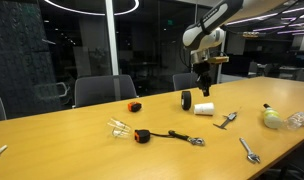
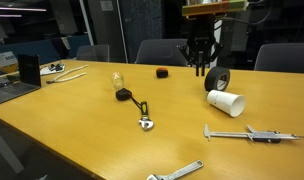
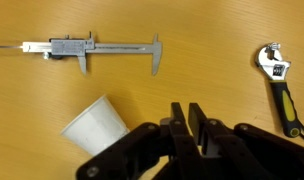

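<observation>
My gripper (image 1: 204,91) hangs above the far part of the table, over the area of a white cup (image 1: 204,108) lying on its side. In the wrist view its two dark fingertips (image 3: 177,112) stand close together with a narrow gap, and no object shows between them. The cup (image 3: 95,126) lies left of the fingers there, apart from them. A silver caliper (image 3: 122,48) lies beyond, and an adjustable wrench (image 3: 282,90) with a black and yellow handle is at the right. From the second exterior view, the gripper (image 2: 200,71) is above the table, left of a black roll (image 2: 218,80).
A tape measure (image 1: 142,135), a second wrench (image 1: 250,151), a green-yellow bottle (image 1: 270,117) and a clear item (image 1: 298,120) are spread over the table. A small red-black object (image 1: 134,106) sits near the back edge. The front left is mostly clear.
</observation>
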